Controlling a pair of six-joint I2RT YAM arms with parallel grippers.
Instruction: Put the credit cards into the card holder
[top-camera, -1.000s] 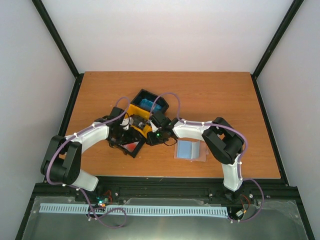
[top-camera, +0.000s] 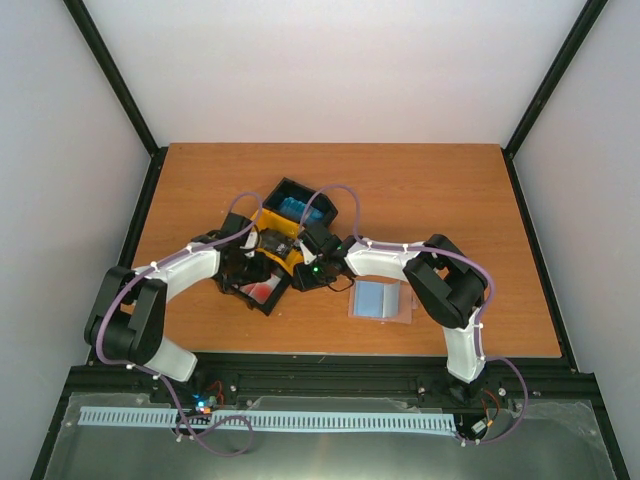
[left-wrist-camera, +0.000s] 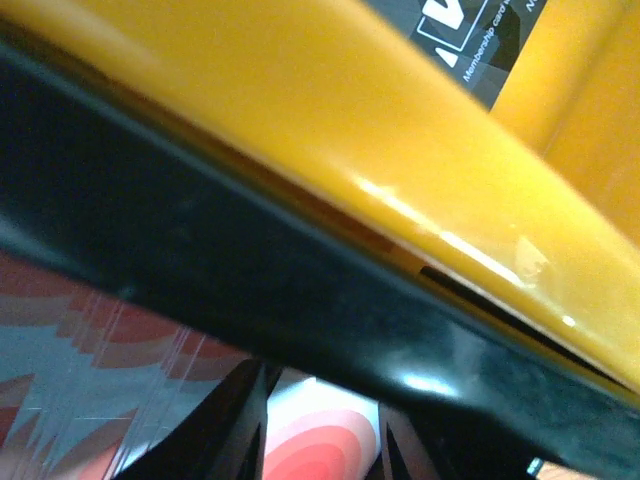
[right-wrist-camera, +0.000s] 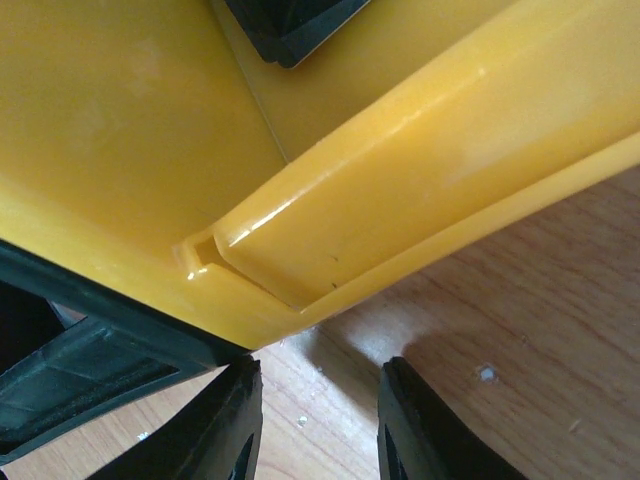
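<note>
Three joined boxes stand left of centre in the top view: a yellow box (top-camera: 279, 222) with dark cards (top-camera: 275, 243) in it, a black one beyond it and another black box (top-camera: 268, 309) nearer, with reddish cards (top-camera: 263, 288). My left gripper is over the near black box, fingers apart, a red-and-white card surface showing in the gap. Against the yellow box's right side, my right gripper stands open; only table shows between its fingers. The likely card holder (top-camera: 378, 300), clear pinkish with a pale blue panel, lies flat at right.
Blue items (top-camera: 300, 209) sit in the far black box (top-camera: 290, 190). The yellow box's rim (left-wrist-camera: 400, 180) and the black wall (left-wrist-camera: 200, 240) rise close to my left gripper. The table's right side and far left are otherwise clear.
My left arm has shifted slightly, its gripper drawing back a little to the left and uncovering more of the reddish cards. The right arm and the boxes look unmoved.
</note>
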